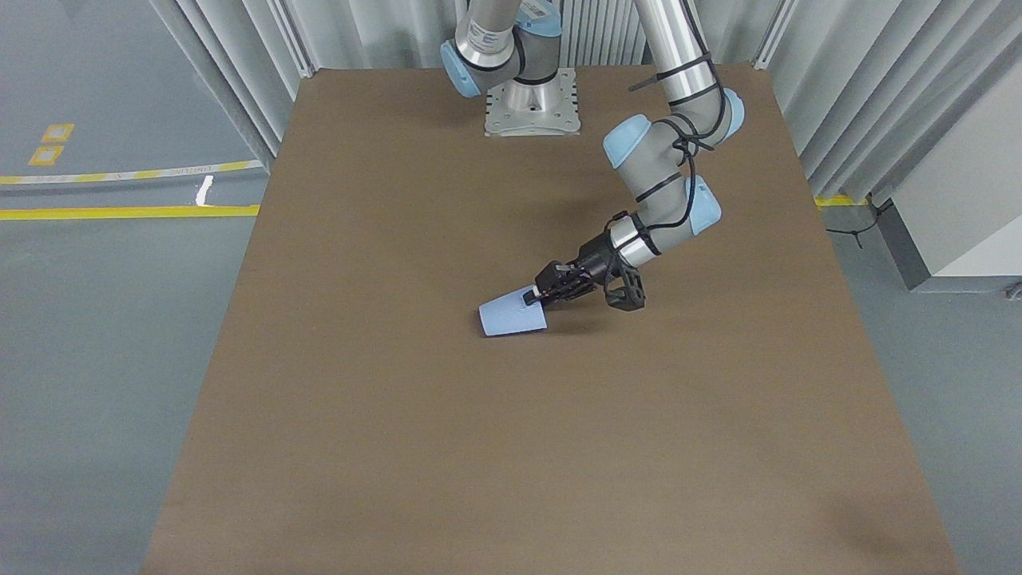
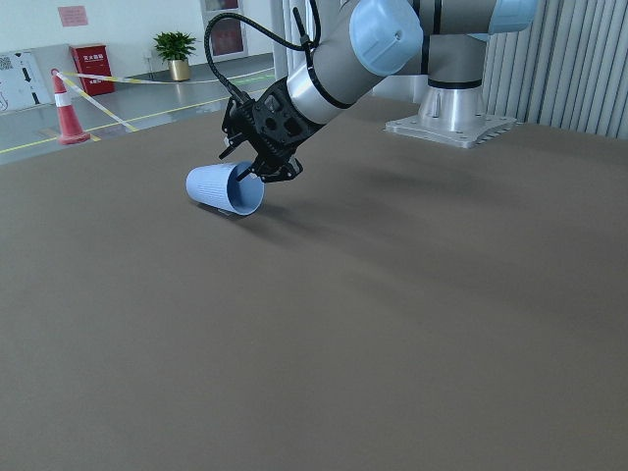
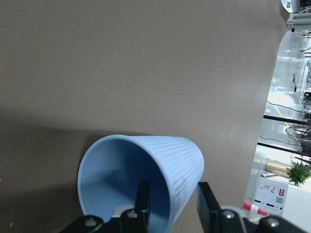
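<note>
A light blue ribbed cup (image 1: 510,315) lies on its side on the brown table, its mouth toward my gripper; it also shows in the left view (image 2: 211,185) and wrist view (image 3: 182,162). My gripper is open at the cup's mouth: one black finger sits inside or in front of the opening, the other just outside the wall at right. Whether either touches the cup I cannot tell.
The brown table (image 1: 508,441) is otherwise bare around the cup. The robot's base plate (image 1: 498,124) stands at the back edge, with curtains behind it and floor on both sides.
</note>
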